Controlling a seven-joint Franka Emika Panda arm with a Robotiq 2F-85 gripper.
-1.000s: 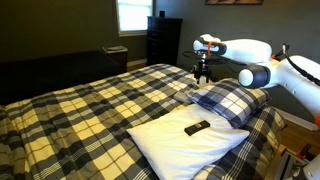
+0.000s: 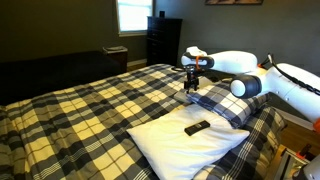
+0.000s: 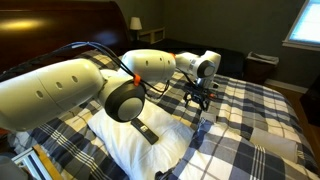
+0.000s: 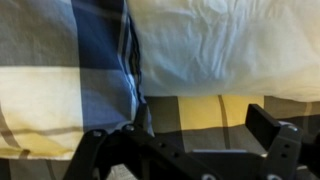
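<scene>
My gripper is open, its dark fingers apart at the bottom of the wrist view and nothing gripped between them. Just ahead of them in that view is the edge of a white, pillow-like thing, with plaid fabric to its left and below. In exterior view 1 the gripper points down over the far side of the plaid bed. How far its fingertips are from the fabric is hard to tell. A black oblong object rests on a white cloth, nearer than the gripper.
Raised plaid bedding bunches up beneath the arm. A pale flat rectangle lies on the bed in exterior view 2. A dark dresser stands beyond the bed. Much of the plaid surface is bare.
In exterior view 1 my gripper has moved left and lower, toward the bed. The black object and the white cloth have stayed in place.
</scene>
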